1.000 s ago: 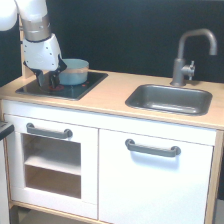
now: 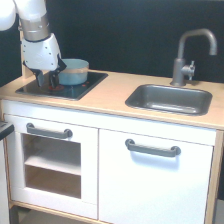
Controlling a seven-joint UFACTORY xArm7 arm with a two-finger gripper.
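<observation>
A blue-grey pot [image 2: 74, 72] stands on the black cooktop [image 2: 62, 90] at the back left of the toy kitchen counter. My white arm reaches in from the upper left, and its gripper [image 2: 46, 78] with dark fingers hangs low over the cooktop, close to the pot's left side. The fingers are small and dark against the black cooktop, so their opening is unclear. Whether they touch the pot or hold anything cannot be made out.
To the right, a metal sink [image 2: 170, 98] is set into the wooden counter [image 2: 112, 92], with a grey faucet [image 2: 184, 60] behind it. Bare counter lies between cooktop and sink. Below are an oven door [image 2: 50, 131] with a handle and a white cabinet door [image 2: 150, 180].
My gripper appears to have shifted very slightly to the left beside the pot. The pot, sink and doors look unchanged.
</observation>
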